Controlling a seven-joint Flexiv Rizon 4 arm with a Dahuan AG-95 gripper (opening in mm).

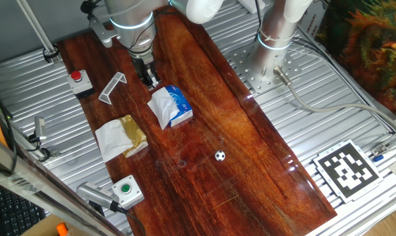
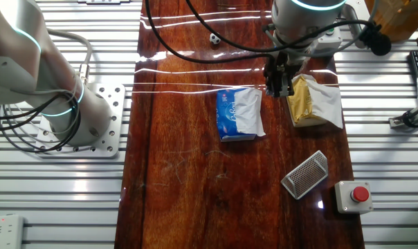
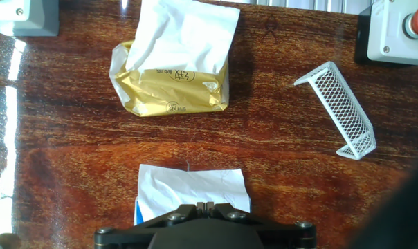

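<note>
My gripper appears shut, its fingertips together and nothing visible between them. In the wrist view it overlaps the white tissue [image 3: 192,188] of the blue tissue pack, whose body is mostly hidden behind the fingers. From the first exterior side, the gripper [image 1: 152,84] hangs by the upper edge of the blue pack [image 1: 179,103]; whether it touches the tissue I cannot tell. A gold tissue pack [image 3: 171,90] with white tissue lying over it rests nearby. The second exterior view has the blue pack [image 2: 227,114] flat on the wooden table.
A small white mesh goal [image 3: 344,111], a red-button box [image 1: 80,84] and a green-button box [image 1: 127,192] stand along one table side. A small football [image 1: 219,155] lies on the wooden table [image 1: 250,190], with clear surface around it.
</note>
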